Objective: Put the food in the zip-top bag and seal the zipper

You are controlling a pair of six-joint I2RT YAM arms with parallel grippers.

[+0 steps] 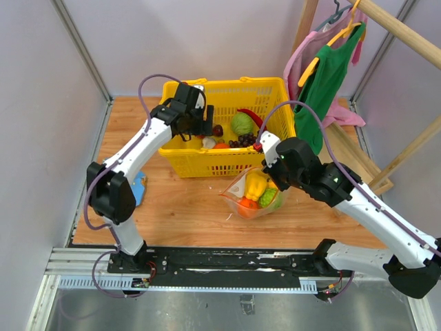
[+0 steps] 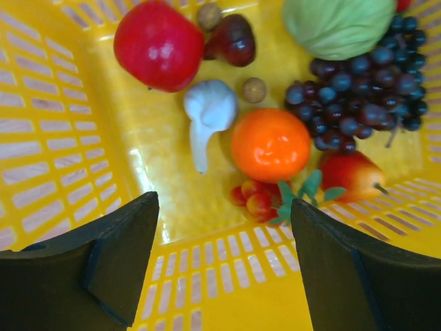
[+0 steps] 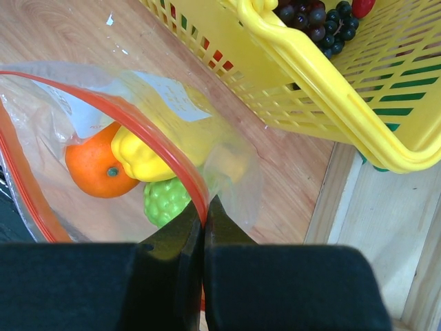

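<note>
The clear zip top bag (image 3: 238, 162) stands open on the table with its red zipper rim (image 3: 124, 110) spread. Inside it lie an orange (image 3: 96, 165), a yellow pepper (image 3: 141, 155) and a green bumpy fruit (image 3: 165, 200). My right gripper is shut on the bag's rim at one side. Over the left part of the yellow basket (image 1: 200, 162), my left gripper is open and empty. Beneath it in the left wrist view are a garlic bulb (image 2: 210, 107), an orange fruit (image 2: 271, 145), a red pomegranate-like fruit (image 2: 158, 45) and small red tomatoes (image 2: 258, 200).
Dark grapes (image 2: 358, 89) and a green cabbage (image 1: 242, 123) occupy the basket's right side, beside a red chili (image 1: 251, 116). A blue cloth (image 1: 139, 187) lies at the table's left. Clothes hang on a wooden rack (image 1: 406, 34) at the right. Bare table stretches in front of the bag.
</note>
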